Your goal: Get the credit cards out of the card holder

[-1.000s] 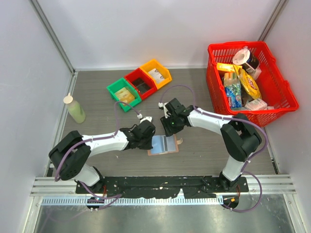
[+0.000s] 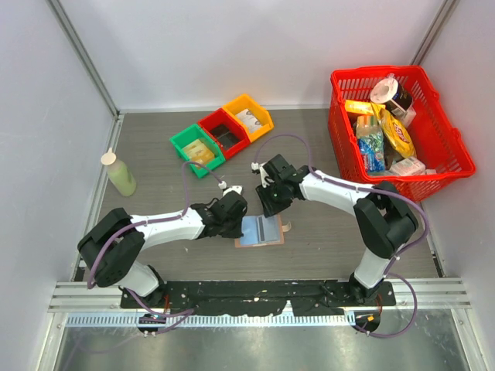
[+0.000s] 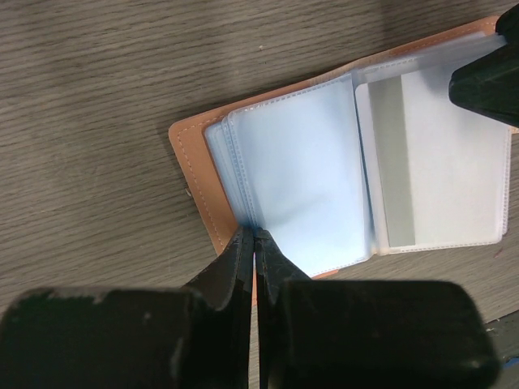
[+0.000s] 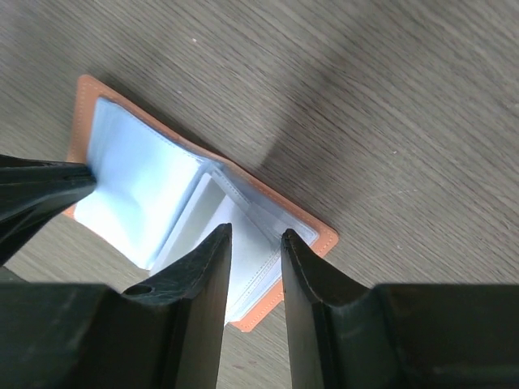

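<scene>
The open card holder [image 2: 260, 230], tan leather with clear and pale blue sleeves, lies flat at the front middle; in the left wrist view its blue sleeves [image 3: 300, 170] and a clear sleeve [image 3: 446, 162] with white and grey show. My left gripper is shut on the left edge of the blue sleeves, tips together. My right gripper is part open over the clear sleeves at the holder's other side, fingertips apart at the sleeve's edge; whether it touches is hard to tell.
Green, red and yellow bins [image 2: 203, 124] stand at the back, a large red basket [image 2: 456, 166] of groceries at the right, a bottle [image 2: 120, 174] at the left. The wooden table around the holder is clear.
The right arm has shifted very slightly at its elbow. The left arm and the holder look unchanged.
</scene>
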